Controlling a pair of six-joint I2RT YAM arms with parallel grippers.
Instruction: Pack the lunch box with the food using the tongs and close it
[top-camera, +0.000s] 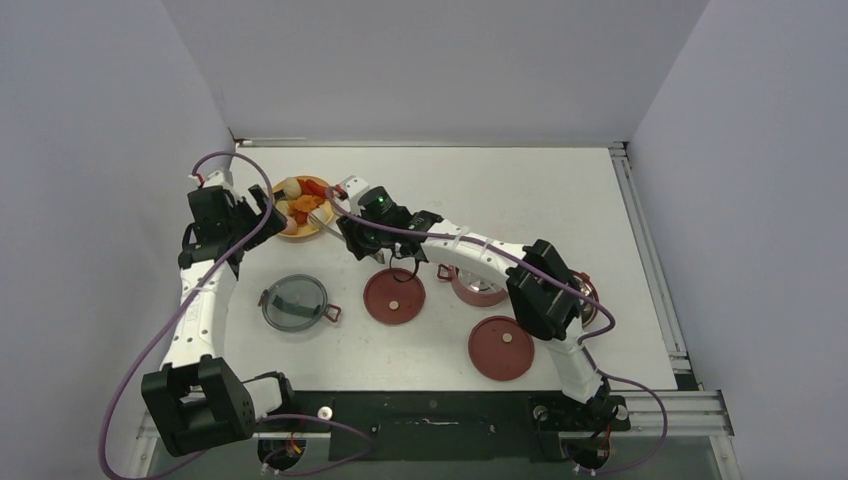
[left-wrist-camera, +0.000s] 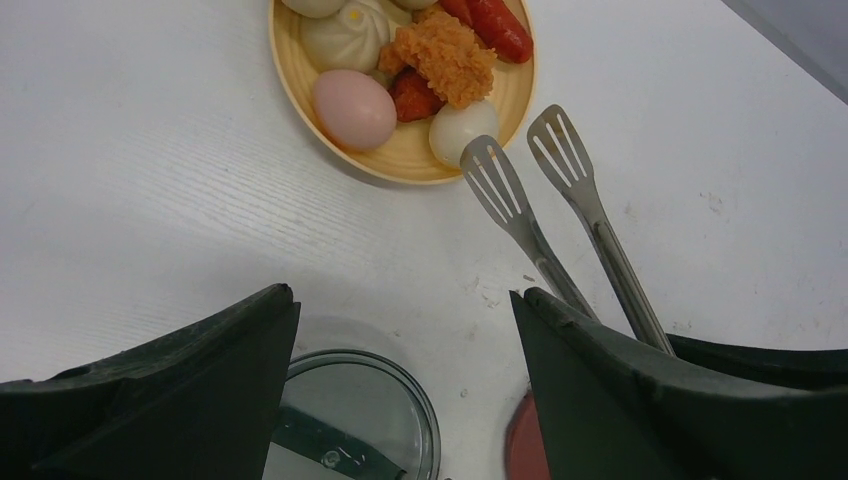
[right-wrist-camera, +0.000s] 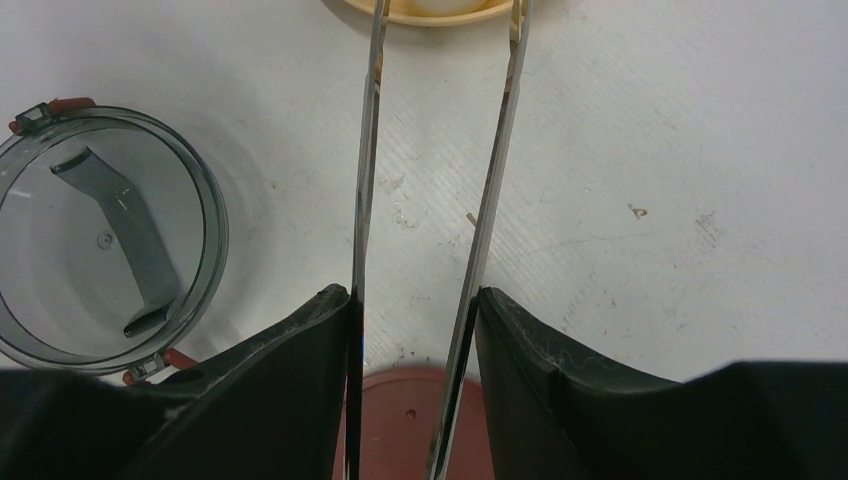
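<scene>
A yellow plate (left-wrist-camera: 290, 60) of food holds buns, a pink egg (left-wrist-camera: 352, 110), fried chicken (left-wrist-camera: 450, 60), sausages and a white ball (left-wrist-camera: 465, 130). My left gripper stands open beside it at the left, empty. My right gripper is shut on steel tongs (right-wrist-camera: 491, 200), whose spread slotted ends reach to the plate's front edge, near the white ball. Pink pots (top-camera: 475, 290) stand at the right, partly hidden under my right arm.
A glass lid (top-camera: 294, 302) lies front left. Red lids (top-camera: 393, 290) (top-camera: 500, 355) lie at the middle and front right. The back right of the table is clear.
</scene>
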